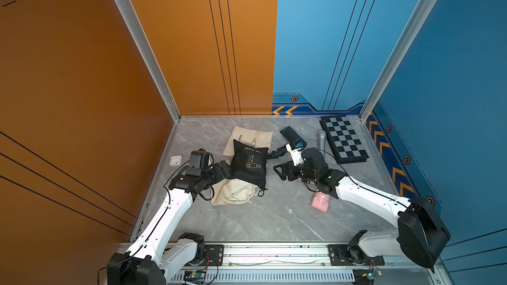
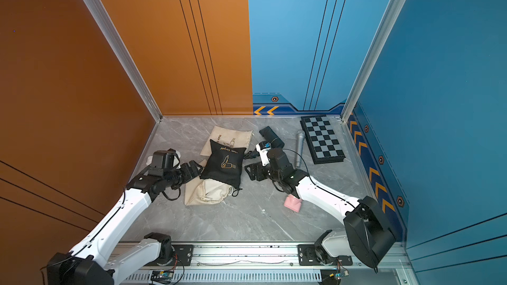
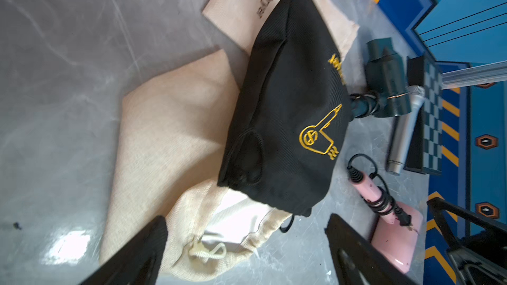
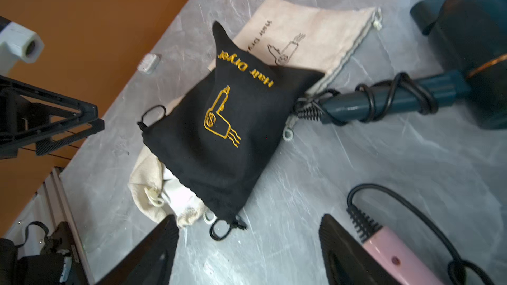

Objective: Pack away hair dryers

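Note:
The black Hair Dryer bag (image 1: 248, 166) lies across beige bags: one flat behind it (image 4: 274, 31), one crumpled with its mouth open (image 1: 229, 192). The dark teal dryer (image 4: 475, 58) lies at the back right, its cord-wrapped handle reaching to the black bag. The pink dryer (image 3: 393, 237), cord wound on it, lies under the right arm. My left gripper (image 1: 220, 171) is open, left of the black bag; my right gripper (image 1: 281, 173) is open, right of it. Nothing shows between either's fingers.
A chessboard (image 1: 343, 137) and a silver microphone (image 2: 299, 147) stand at the right back. A small white object (image 1: 175, 160) lies at the left. The front middle of the table is clear.

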